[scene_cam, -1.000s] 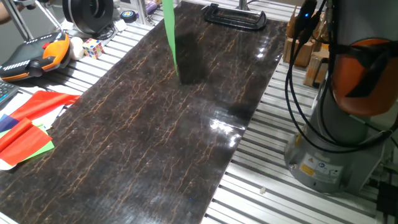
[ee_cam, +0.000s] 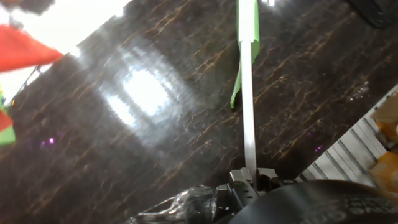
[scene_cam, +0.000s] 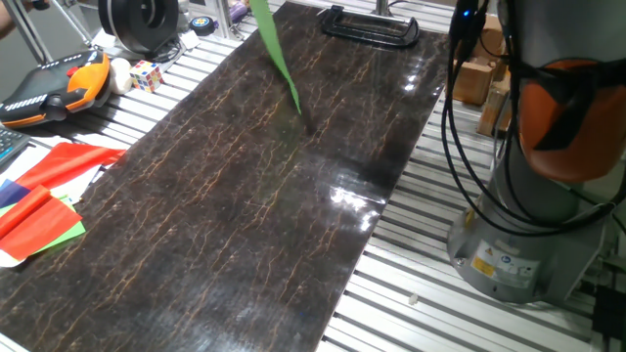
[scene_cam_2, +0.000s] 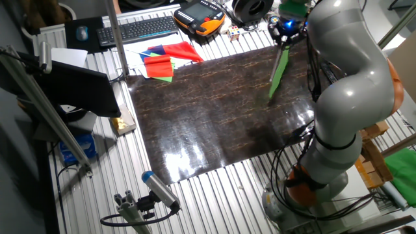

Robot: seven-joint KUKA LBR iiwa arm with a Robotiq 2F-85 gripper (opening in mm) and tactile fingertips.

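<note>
A green flag (scene_cam_2: 279, 73) hangs downward over the far right part of the dark marbled board (scene_cam_2: 201, 104). Its white stick (ee_cam: 247, 112) runs straight out from my gripper, whose fingers are shut around the stick's end at the bottom of the wrist view. Only the lower part of the green cloth (scene_cam: 277, 54) enters exterior view 1, at the top, and the gripper is out of that picture. Cloth and stick appear to hang clear of the board, though whether the tip touches it is hard to tell.
Red cloth flags (scene_cam: 68, 164) lie beside the board's left edge on white paper. A black clamp-like handle (scene_cam: 370, 27) sits at the board's far end. A teach pendant (scene_cam: 59, 88) and a puzzle cube (scene_cam: 147, 75) stand beyond the left edge. Most of the board is bare.
In exterior view 1 the green flag's lower tip has shifted right, and the cloth now slants more. Its shadow has narrowed. The arm's cables moved slightly left.
</note>
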